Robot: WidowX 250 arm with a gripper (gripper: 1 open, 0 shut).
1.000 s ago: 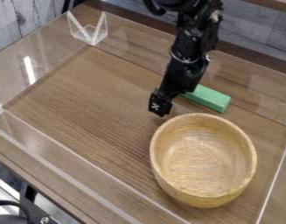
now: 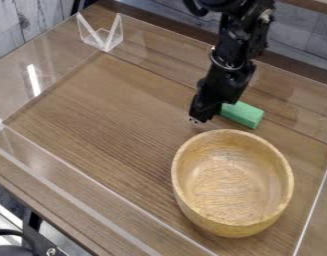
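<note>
My dark gripper (image 2: 206, 110) reaches down from the top centre to just above the wooden table, left of a green block (image 2: 241, 115); its fingers look close together, and whether anything small is between them is hard to tell. A small pale item (image 2: 198, 123) shows just under the fingertips, too small to identify. Below them stands a large empty tan bowl (image 2: 231, 222) at the lower right.
The left and centre of the wooden table (image 2: 99, 120) are clear. A clear acrylic V-shaped piece stands at the back left. A wall edges the back right, and dark cables lie at the bottom left corner.
My gripper has moved slightly up and to the right from its position near the table, toward the green block. The bowl and block look unmoved.
</note>
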